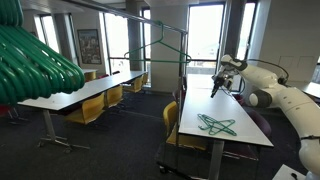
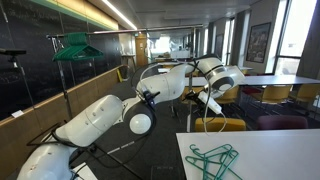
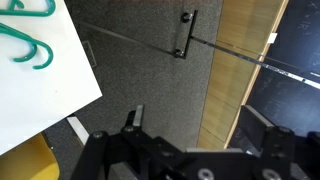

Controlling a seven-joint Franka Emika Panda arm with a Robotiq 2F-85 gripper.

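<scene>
Several green hangers (image 1: 217, 125) lie overlapping on the white table (image 1: 232, 142); in the second exterior view the same hangers (image 2: 212, 162) are at its near end. My gripper stands open in the wrist view, nothing between its fingers, with dark floor below and the hangers' curved ends at the upper left. In the first exterior view my gripper (image 1: 216, 88) is raised above the table, beyond the hangers and apart from them. One green hanger (image 1: 157, 44) hangs from the rack's rail (image 1: 125, 12).
More green hangers (image 1: 35, 68) crowd the rack's near end at the left. A yellow chair (image 3: 30, 160) stands beside the table, and a rack post (image 1: 182, 85) rises near its left edge. The table's far part is clear.
</scene>
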